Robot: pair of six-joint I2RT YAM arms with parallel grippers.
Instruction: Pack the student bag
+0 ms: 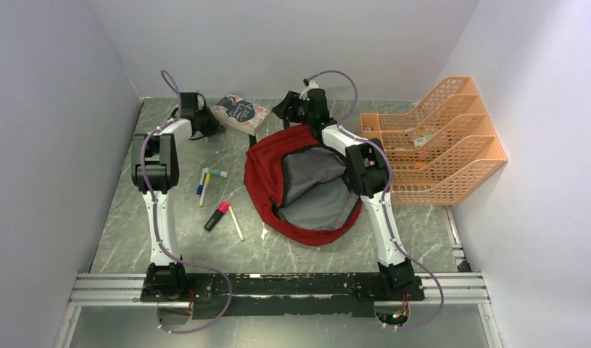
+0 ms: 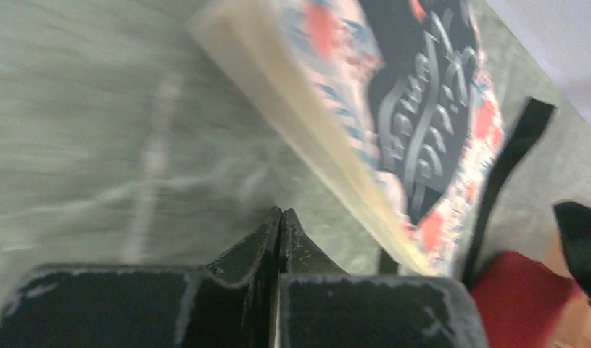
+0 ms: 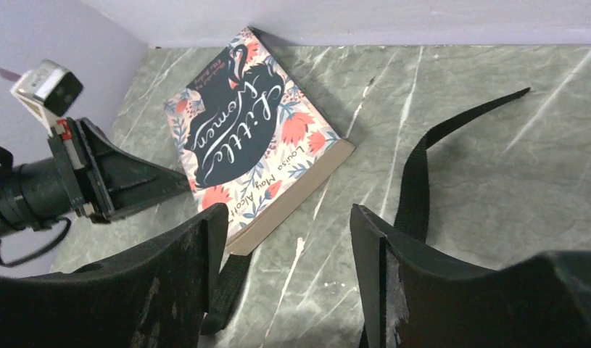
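Observation:
A book (image 1: 241,114) with floral cover, titled Little Women in the right wrist view (image 3: 238,127), lies near the back wall. My left gripper (image 1: 217,126) is at its left end, fingertips (image 2: 276,226) together; whether anything is between them is unclear. In the left wrist view the book (image 2: 430,116) lies just beyond them, blurred. My right gripper (image 1: 281,109) hangs open right of the book, above black straps (image 3: 415,188), nothing between its fingers. The red and grey bag (image 1: 263,181) lies open at table centre.
Several pens and markers (image 1: 218,216) lie on the left half of the table. A peach plastic organiser (image 1: 444,187) stands on the right with small items inside. The table's front-left is mostly clear. Walls bound the back and sides.

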